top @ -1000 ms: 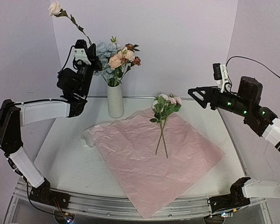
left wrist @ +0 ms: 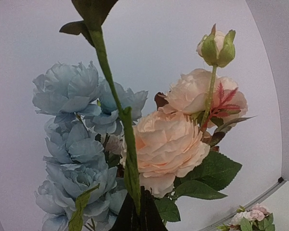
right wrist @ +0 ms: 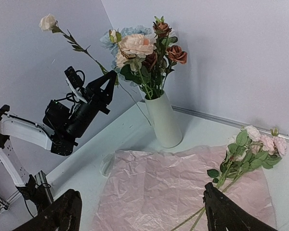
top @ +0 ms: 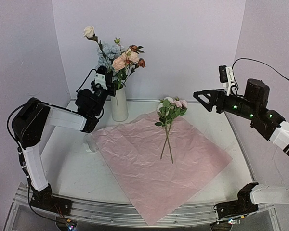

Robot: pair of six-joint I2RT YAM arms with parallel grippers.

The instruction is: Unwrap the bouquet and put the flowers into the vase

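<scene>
A white rose (top: 89, 32) on a long green stem leans up and left, with my left gripper (top: 116, 86) shut on the stem. In the left wrist view the stem (left wrist: 118, 103) rises from between the closed fingertips. The white vase (top: 119, 106) stands at the back left, holding blue, peach and brown flowers (right wrist: 137, 45). Below the gripper, the held stem's thin lower part (right wrist: 139, 108) slants down to the vase's left side in the right wrist view, its end outside the mouth. My right gripper is open and empty. Pale pink flowers (top: 173, 107) lie on the paper.
Crumpled pink paper (top: 159, 173) covers the table's middle and reaches over the front edge. A clear object (top: 90, 143) sits at the paper's left corner. White tabletop (top: 67, 159) is bare at the left.
My left arm has moved right and lower, bringing the white rose down and right toward the vase. The right arm, the vase and the lying pink flowers have stayed put.
</scene>
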